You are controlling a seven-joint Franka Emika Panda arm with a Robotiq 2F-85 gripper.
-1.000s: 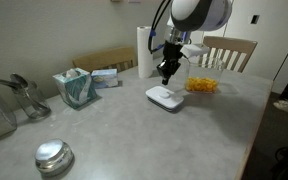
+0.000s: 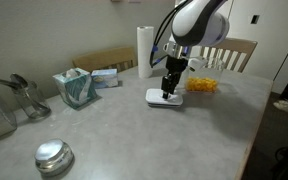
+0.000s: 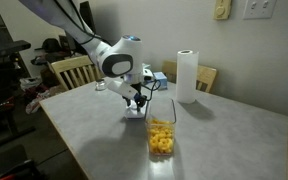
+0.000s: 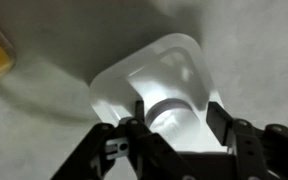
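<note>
A white, square lid with rounded corners [image 2: 158, 101] lies flat on the table, and a round knob [image 4: 172, 122] rises from its middle. My gripper is over the lid with its fingers apart, one on each side of the knob. In exterior view 1 the fingertips [image 2: 166, 94] are down at the lid's height; whether they touch the knob cannot be made out. Beside the lid stands a clear container [image 3: 161, 139] holding yellow-orange pieces, its top uncovered.
A paper towel roll [image 3: 187, 77] stands behind the container. Farther off are a tissue box [image 2: 75, 88], a blue-white box [image 2: 105, 78], a metal bowl [image 2: 54, 157] and a utensil holder [image 2: 29, 101]. The table's front middle is clear.
My gripper has come down from above the lid to its knob. The lid and the container appear to be in the same places.
</note>
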